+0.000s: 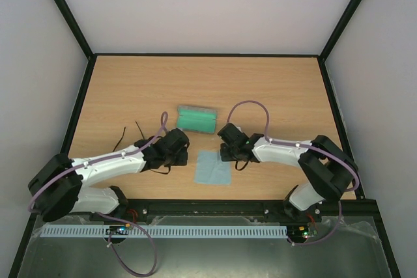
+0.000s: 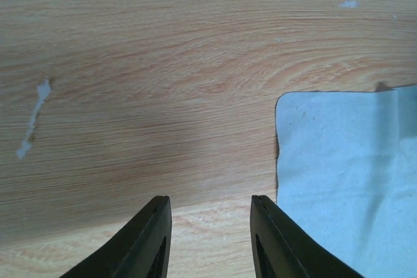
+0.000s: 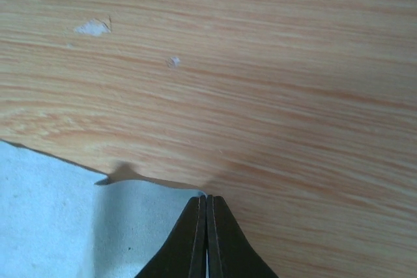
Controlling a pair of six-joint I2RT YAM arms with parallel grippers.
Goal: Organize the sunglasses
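Note:
A pale blue cloth [image 1: 210, 170] lies flat on the table between my arms. My right gripper [image 1: 225, 154] is shut at the cloth's upper right part, on its edge, where the cloth shows a crease. My left gripper [image 1: 179, 161] stands open over bare wood just left of the cloth [image 2: 332, 161], nothing between its fingers. A green case [image 1: 196, 119] with a grey side lies behind the cloth. Thin dark items [image 1: 119, 137] lie at the left, partly hidden by the left arm; I cannot tell if they are sunglasses.
The wooden table [image 1: 208, 79] is clear across the back and at the far right. Walls and dark frame rails bound it. Small pale scuffs mark the wood in both wrist views.

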